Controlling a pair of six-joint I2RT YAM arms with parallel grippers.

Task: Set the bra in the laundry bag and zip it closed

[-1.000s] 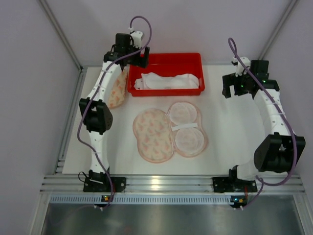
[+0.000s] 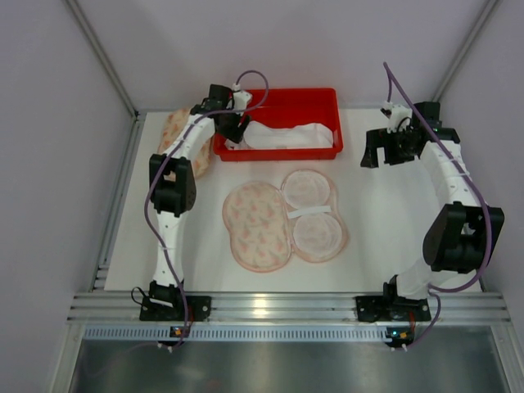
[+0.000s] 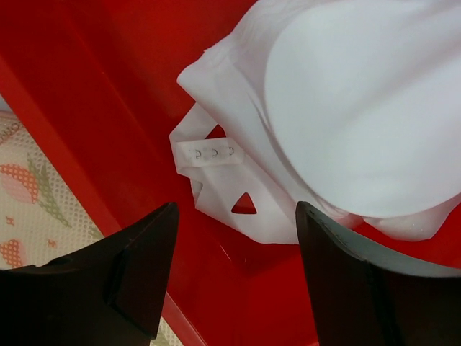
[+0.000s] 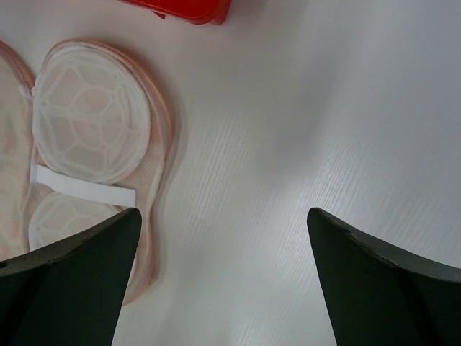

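The white bra (image 2: 286, 136) lies in the red bin; the left wrist view shows its smooth cup (image 3: 360, 101) and hook band (image 3: 209, 153). My left gripper hangs over the bin's left end above the band, fingers apart, nothing visibly between them. The open laundry bag (image 2: 255, 228) lies on the table below the bin, with round mesh pockets and a white strip (image 4: 85, 187) on its right half. My right gripper is open over the bare table right of the bag.
The red bin (image 2: 291, 105) stands at the back centre. A patterned fabric piece (image 2: 172, 131) lies left of it, partly under the left arm. The right part of the table is clear.
My left gripper has moved down and toward the front over the bin's left end. The right arm has shifted slightly left and down.
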